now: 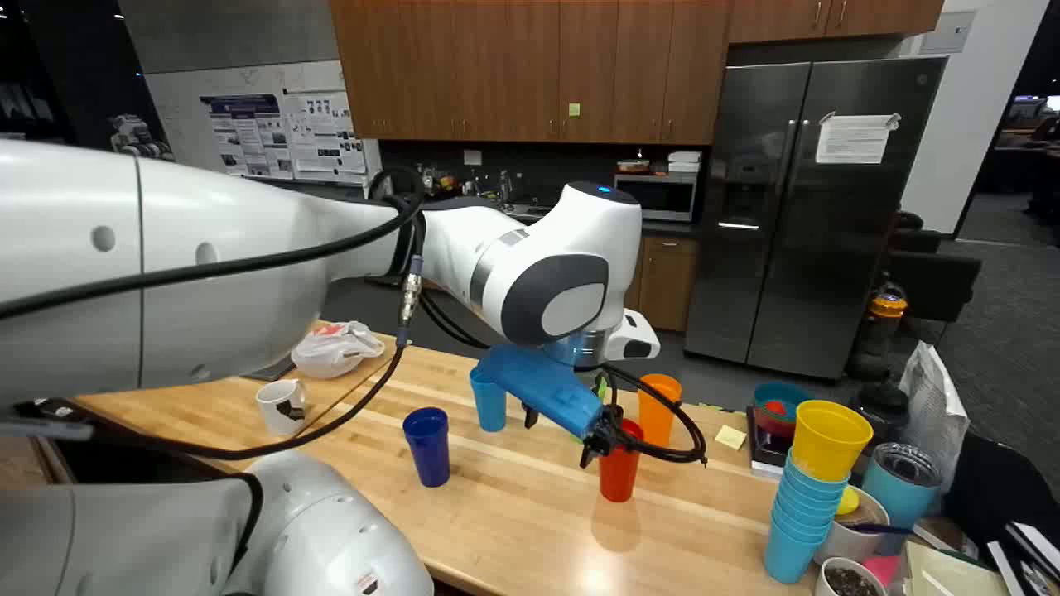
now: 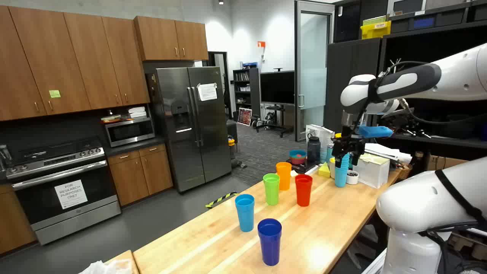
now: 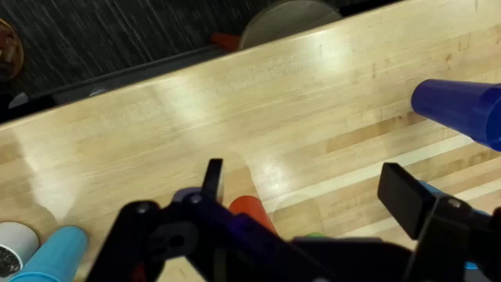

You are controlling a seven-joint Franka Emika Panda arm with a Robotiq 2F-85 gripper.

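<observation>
In the wrist view my gripper stands open, its two black fingers wide apart with the red cup and bare table showing beyond. From the second exterior view, the gripper (image 2: 349, 150) appears in front of the stacked cups, raised over the table. Single cups stand upright on the wood: dark blue (image 2: 270, 242), light blue (image 2: 245, 213), green (image 2: 271, 189), orange (image 2: 284, 176) and red (image 2: 303, 190). A stack of light blue cups (image 1: 802, 516) has a yellow cup (image 1: 831, 440) on top. In the first exterior view the arm's end largely hides the green cup.
A white mug (image 1: 283, 407) and a plastic bag (image 1: 335, 349) sit at the table's left. Around the cup stack are a small pot (image 1: 846, 578), a light blue tumbler (image 1: 901, 483) and a white box (image 2: 372, 171). Bare wood lies between the dark blue and red cups.
</observation>
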